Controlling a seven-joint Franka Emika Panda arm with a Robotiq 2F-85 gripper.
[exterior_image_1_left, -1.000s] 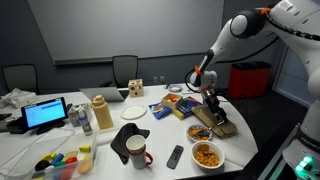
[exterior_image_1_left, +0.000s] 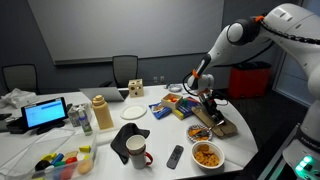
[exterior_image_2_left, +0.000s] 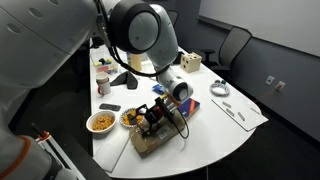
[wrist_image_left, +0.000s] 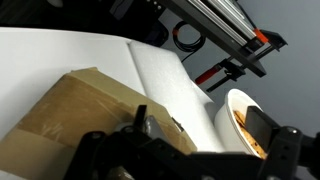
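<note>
My gripper (exterior_image_1_left: 211, 113) is low over a brown cardboard piece (exterior_image_1_left: 228, 129) on the white table. In the wrist view the dark fingers (wrist_image_left: 96, 151) stand apart above the cardboard (wrist_image_left: 62, 115). A small greyish thing (wrist_image_left: 153, 127) shows close to the fingers; what it is, and whether it touches them, I cannot tell. From the other side, the second exterior view has the gripper (exterior_image_2_left: 150, 130) over the same cardboard (exterior_image_2_left: 157, 142), its tips partly hidden by the dark gripper body.
A white bowl of orange pieces (exterior_image_1_left: 207, 155) stands nearby, with a plate of food (exterior_image_1_left: 199, 133) beside the cardboard. Farther off are a mug (exterior_image_1_left: 137, 152), a dark cloth (exterior_image_1_left: 129, 137) and a colourful box (exterior_image_1_left: 184, 104). The table's right front is clear.
Over the last second the gripper has shifted only slightly above the cardboard. Other things stay where they were.
</note>
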